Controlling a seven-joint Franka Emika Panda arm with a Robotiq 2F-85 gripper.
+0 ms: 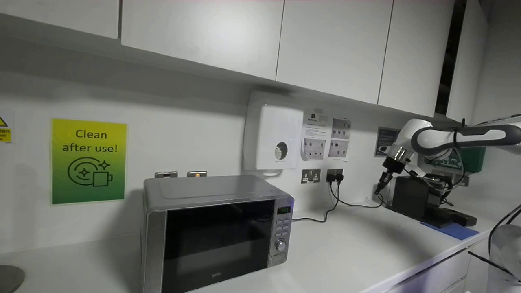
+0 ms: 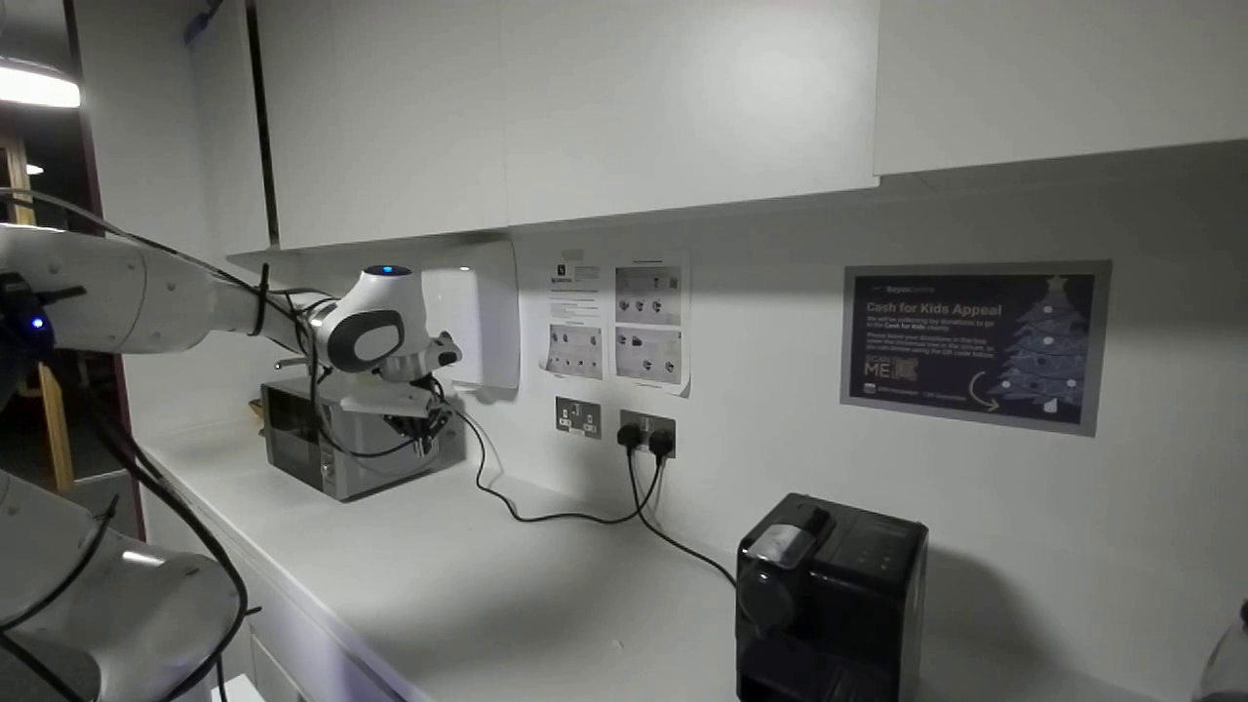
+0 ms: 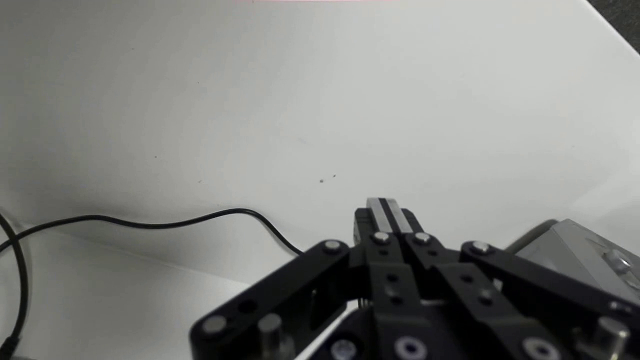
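Observation:
My gripper is shut, its two fingertips pressed together with nothing showing between them. It hangs above the white counter [image 3: 288, 108], near the wall, in the wrist view. In exterior view 1 the gripper [image 1: 377, 191] points down and to the left, in front of the dark coffee machine [image 1: 409, 197] at the right. The grey microwave [image 1: 217, 234] stands at the left with its door closed. Exterior view 2 has the arm's end in front of the microwave [image 2: 298, 439], where its black fingers point down.
A black power cable [image 3: 156, 226] runs along the counter by the wall from the sockets [image 2: 646, 433]. A blue mat [image 1: 452, 229] lies by the coffee machine. Wall cabinets [image 1: 332, 49] overhang the counter. Between microwave and coffee machine the counter is mostly bare.

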